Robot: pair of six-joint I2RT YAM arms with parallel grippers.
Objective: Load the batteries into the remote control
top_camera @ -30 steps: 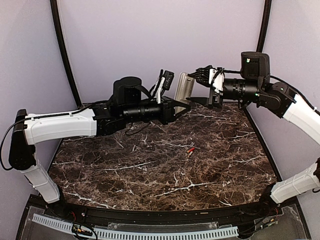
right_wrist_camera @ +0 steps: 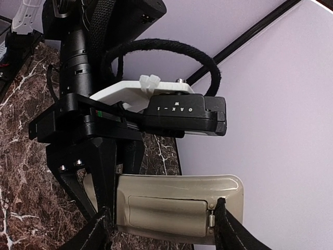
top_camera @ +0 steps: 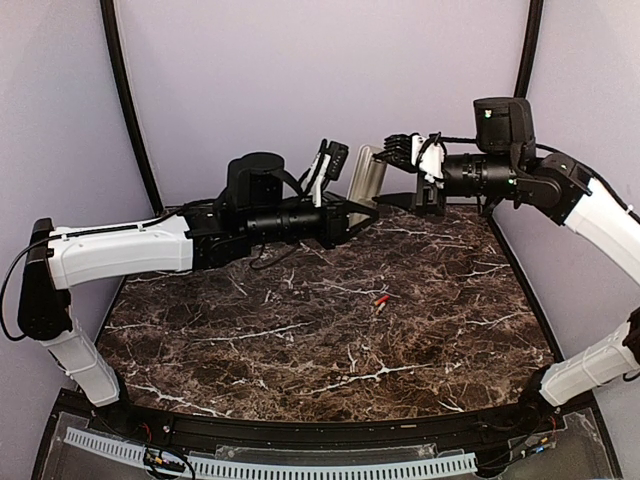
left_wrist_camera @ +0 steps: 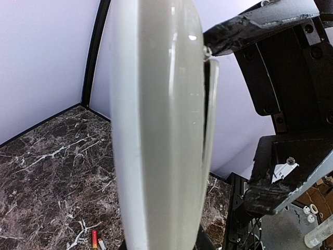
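Note:
The pale remote control is held upright above the table, my left gripper shut on its lower end. Its back, with the rectangular battery cover, faces the right wrist camera. My right gripper is part open beside it. One right fingertip is at the small latch by the cover's end; the other is apart from the cover. In the left wrist view a narrow dark gap shows between cover and body. A red battery and a paler battery lie close together on the table.
Dark marbled tabletop is clear around the batteries. Pale walls enclose the back and sides. The two grippers are very close to each other, with the remote between them.
My right gripper and wrist have shifted slightly left and up against the remote's upper end. The left arm, the remote and the batteries look unmoved.

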